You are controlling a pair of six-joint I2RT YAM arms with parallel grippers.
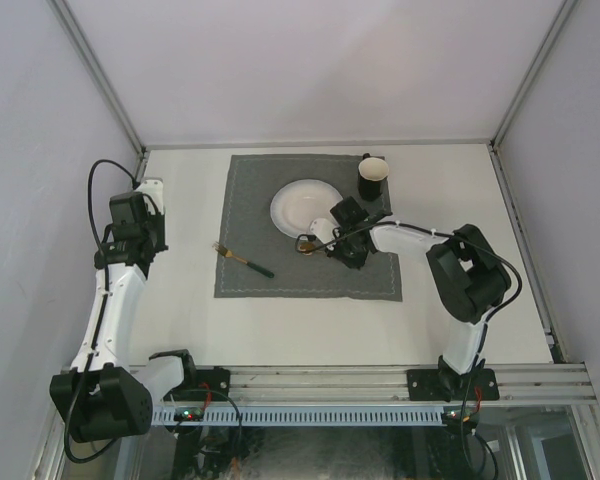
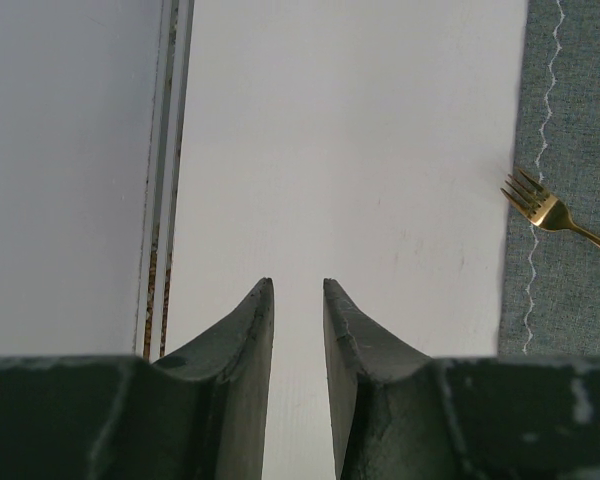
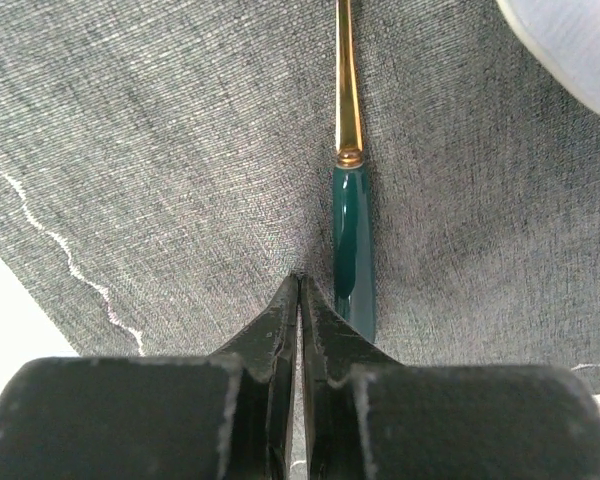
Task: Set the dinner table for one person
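Note:
On the grey mat [image 1: 250, 180] lie a white plate [image 1: 300, 206] and, left of it, a fork [image 1: 242, 260] with gold tines and green handle, also seen in my left wrist view as a gold fork [image 2: 550, 212]. A black mug [image 1: 370, 180] stands at back right. My left gripper hangs over the white table left of the mat, part open, empty. My right gripper is shut, low on the mat right beside a second utensil's green handle [image 3: 353, 245], nothing visible between its fingers; that utensil's far end is out of the wrist view.
The white table [image 1: 320, 330] is clear in front of the mat and along its left side. Frame rails and walls border it. The right arm reaches across the mat's right part.

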